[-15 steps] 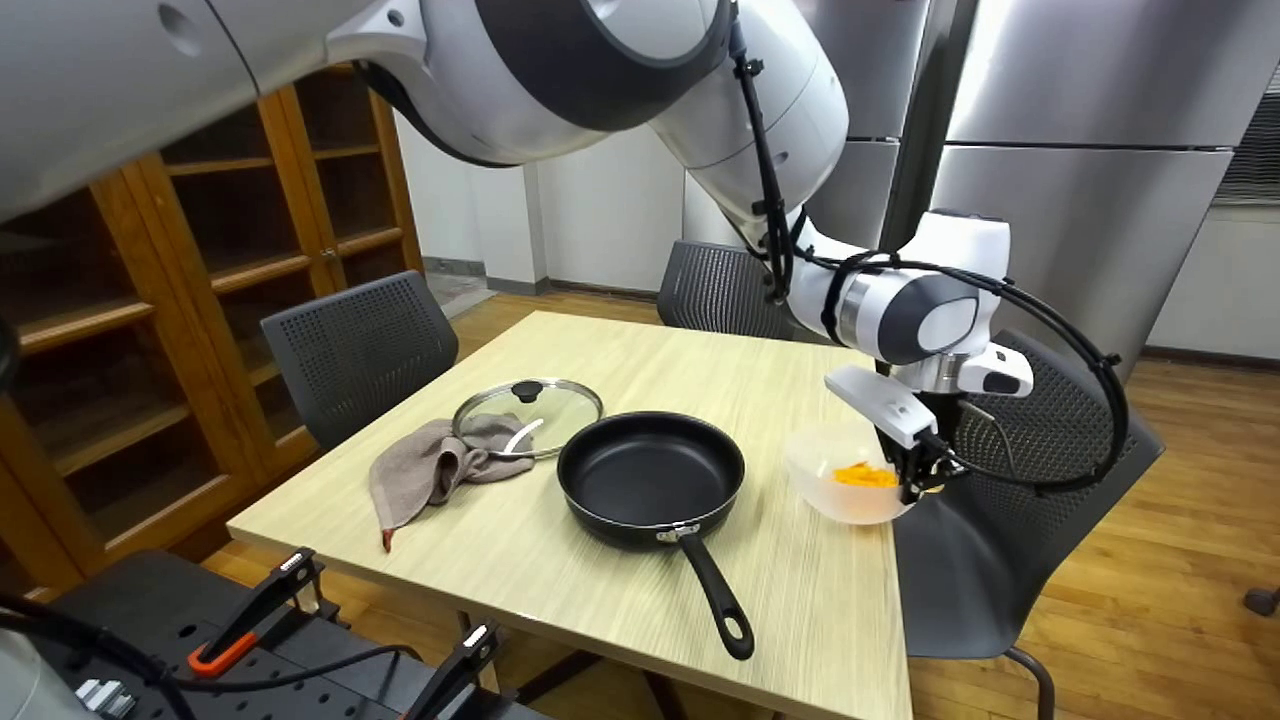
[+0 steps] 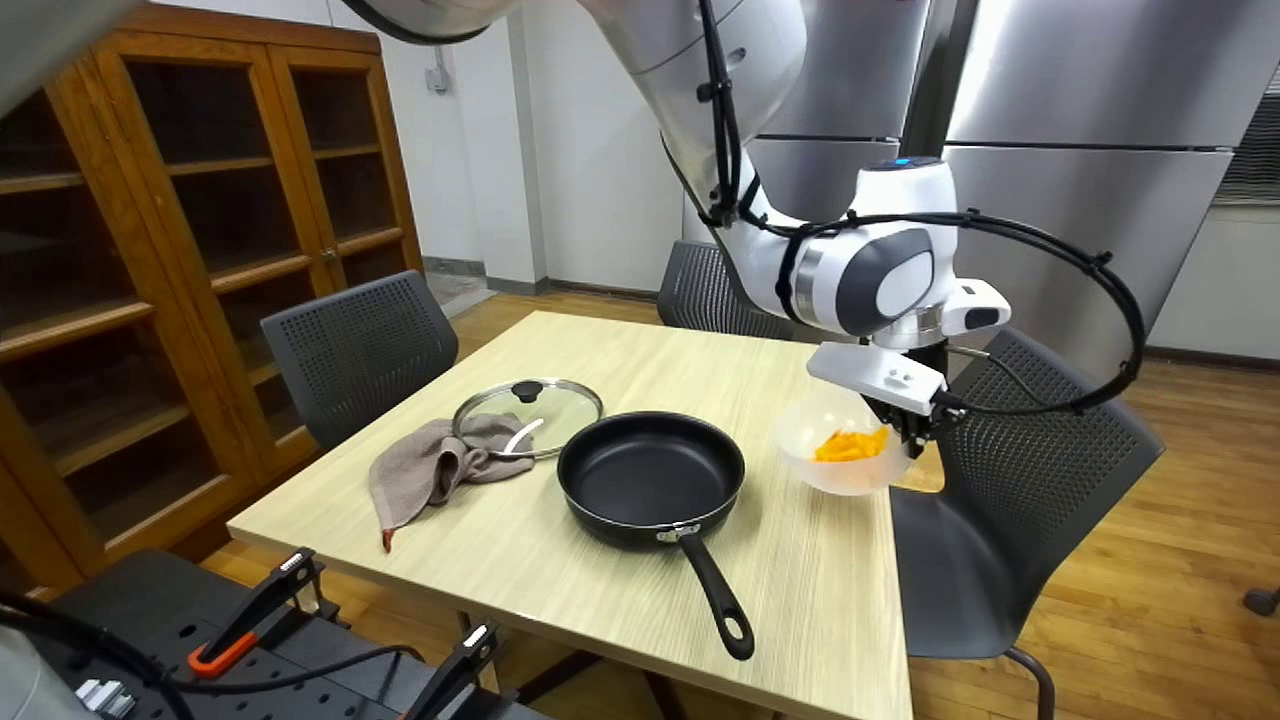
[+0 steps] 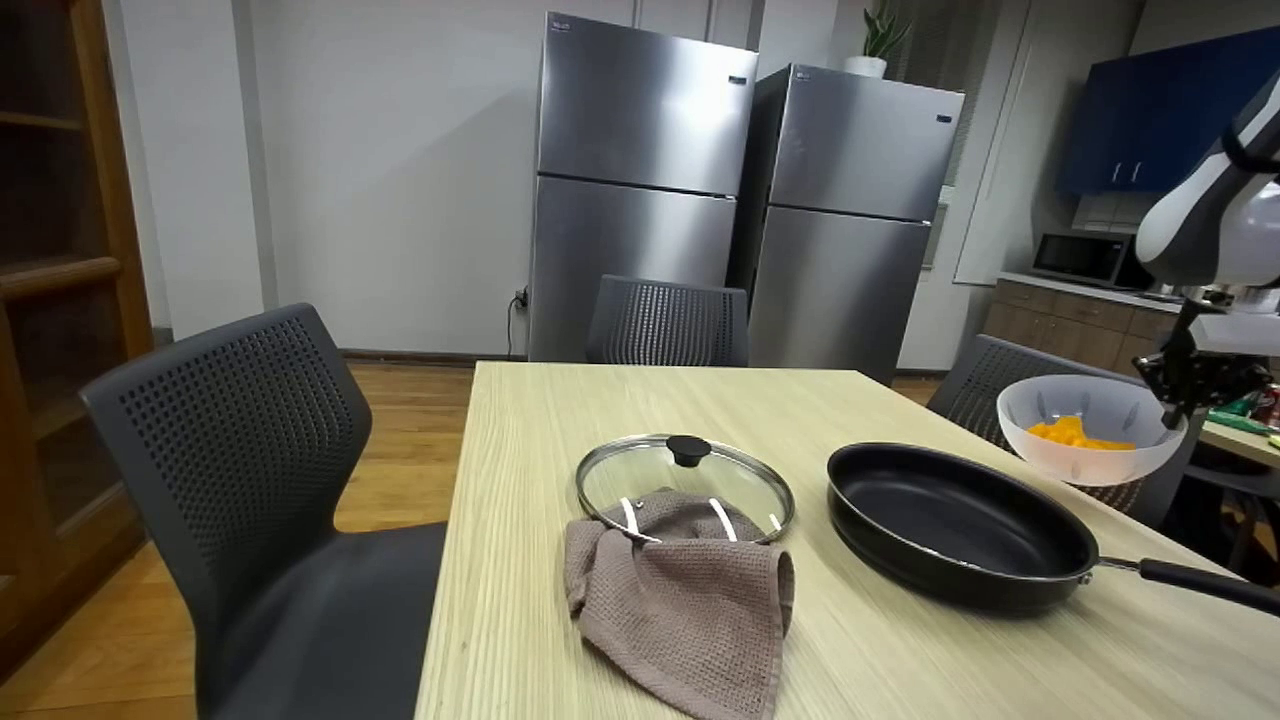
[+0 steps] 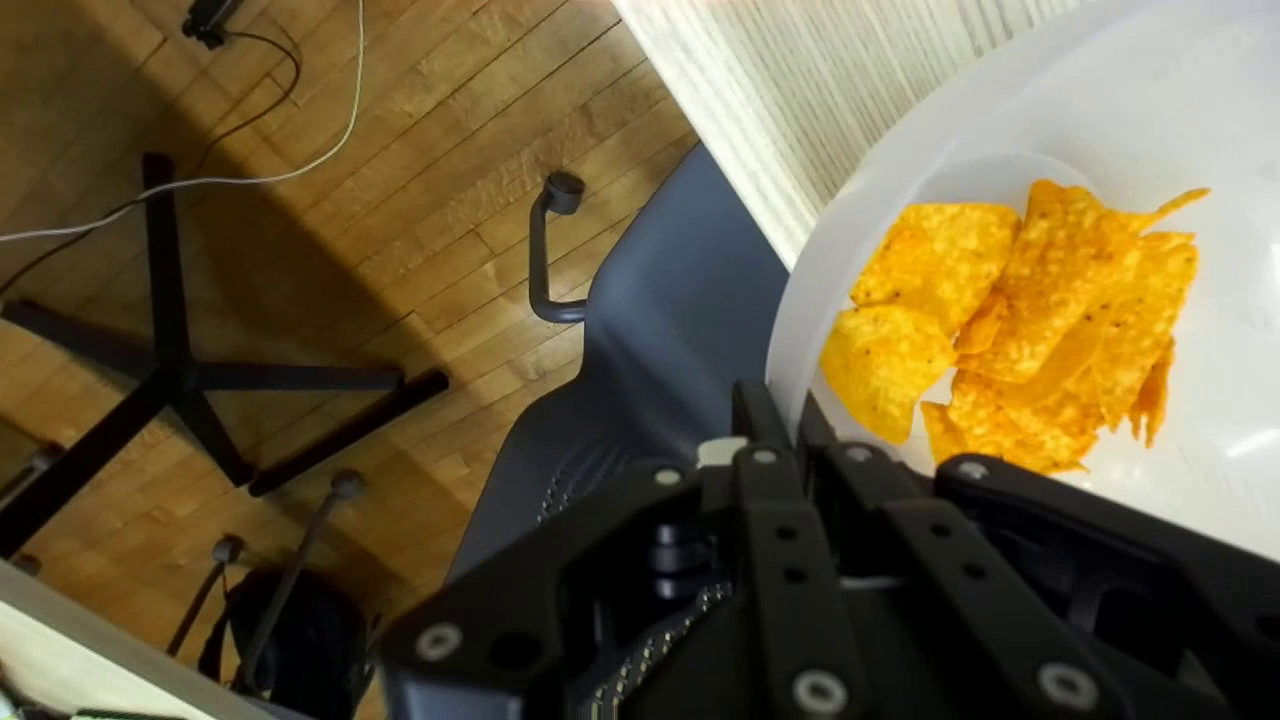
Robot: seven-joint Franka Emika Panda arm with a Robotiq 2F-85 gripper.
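Observation:
A translucent white bowl [image 2: 828,470] holds several orange chips [image 2: 851,445]. In the wrist view, the near rim of the bowl [image 4: 882,180] passes between the fingers of my gripper, which is shut on it; the chips [image 4: 1020,324] lie at the bottom. Exterior view 2 shows the bowl [image 3: 1086,466] raised above the table's right edge, with the gripper [image 3: 1170,396] at its right side. A black frying pan [image 2: 651,474] rests on the table, empty, to the left of the bowl in exterior view 1.
A glass lid [image 2: 558,414] leans over a crumpled brown cloth [image 2: 420,468] left of the pan. The pan's handle [image 2: 716,594] points toward the table's front right. Dark chairs [image 2: 1026,480] stand around the table. The table's far part [image 2: 672,360] is clear.
My gripper and the bowl have risen and shifted slightly left in exterior view 1. The bowl is tilted a little more. Pan, lid and cloth are unmoved.

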